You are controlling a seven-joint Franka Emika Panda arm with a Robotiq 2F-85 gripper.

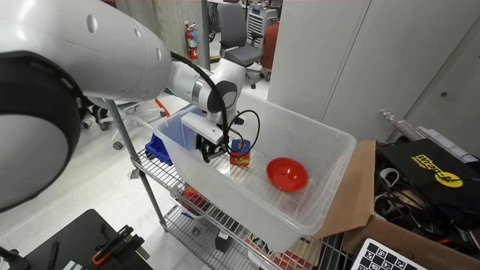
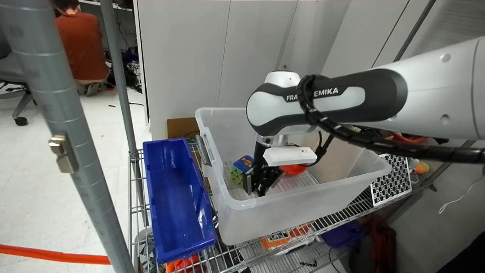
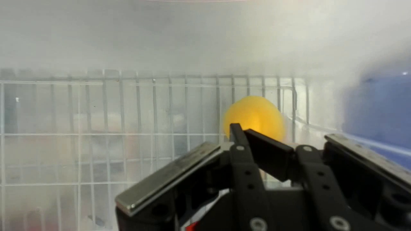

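Inside the clear plastic tub (image 1: 310, 121), near its end beside the blue bin, hangs my gripper (image 1: 211, 153). Its dark fingers (image 3: 239, 154) look shut in the wrist view. Just past the fingertips a round yellow thing (image 3: 256, 111) shows, partly covered by them. I cannot tell whether it is touched or held, or how far below it lies. Neither exterior view shows it. A red bowl (image 1: 287, 174) sits on the tub floor. A blue, red and yellow block (image 1: 239, 152) stands between bowl and gripper, with a green side (image 2: 237, 175) seen from across.
The tub stands on a wire shelf (image 2: 138, 200). Outside one end is an empty blue bin (image 2: 175, 200); beyond the other is a cardboard box (image 1: 353, 189) of cables. Bare tub floor (image 1: 258, 162) lies between block and bowl.
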